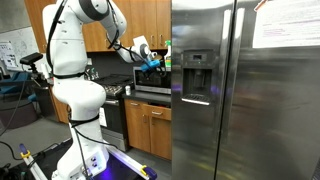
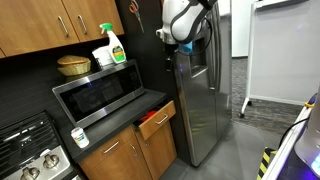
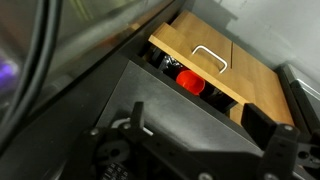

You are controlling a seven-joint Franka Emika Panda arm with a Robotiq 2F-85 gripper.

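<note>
My gripper is open, its dark fingers spread wide with nothing between them. It hangs above the dark counter in the wrist view, facing down. Below the countertop, a wooden drawer is pulled partly out, with a red object inside. In exterior view 2 the same drawer sticks out under the counter's right end, and the gripper is above it beside the fridge, hard to make out against the dark wall.
A silver microwave stands on the counter, with a green-and-white spray bottle and a basket on top. A white tub sits nearer the stove. The tall steel fridge closes off the right side.
</note>
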